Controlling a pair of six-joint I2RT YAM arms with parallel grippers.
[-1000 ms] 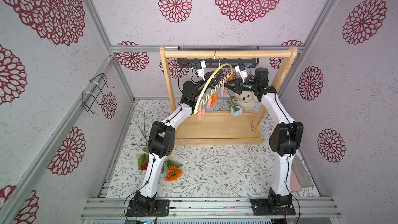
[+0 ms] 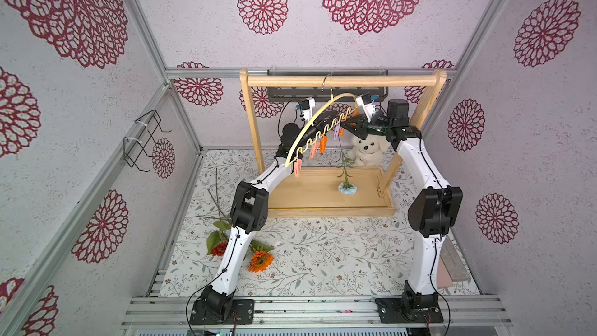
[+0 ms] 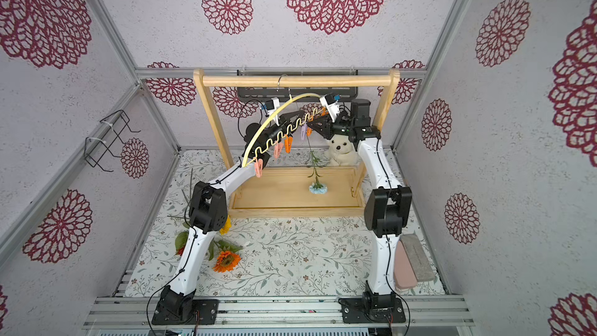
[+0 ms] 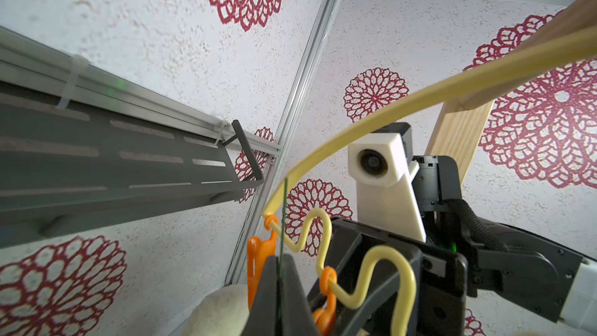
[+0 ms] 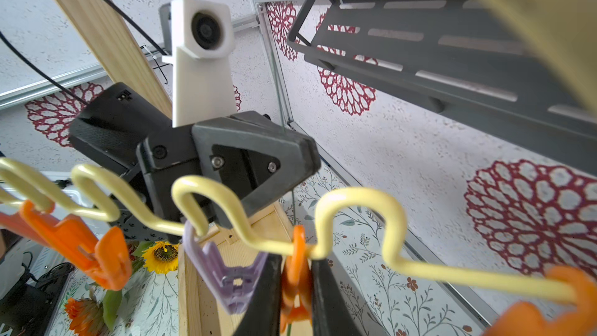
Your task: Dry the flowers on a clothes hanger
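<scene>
A yellow hanger (image 2: 314, 116) with coloured clothespins hangs from a wooden rack (image 2: 373, 81). My right gripper is shut on an orange clothespin (image 5: 298, 242). My left gripper is shut close by, on a thin green stem (image 4: 281, 224) that rises between its fingers. A pale blue flower (image 2: 347, 188) hangs head-down on that stem below the hanger. An orange flower (image 2: 260, 261) and a red one (image 2: 219, 247) lie at the left; a sunflower (image 5: 160, 258) shows in the right wrist view.
A wooden tray (image 2: 311, 212) forms the rack's base. A plush dog (image 2: 367, 149) sits behind it, below a dark shelf (image 5: 410, 62). Pink and grey blocks (image 3: 404, 267) lie at the right edge; the middle front of the table is clear.
The blue flower hangs lower than a second ago. Both arms have shifted a little to the right in the top left view, and the hanger has turned.
</scene>
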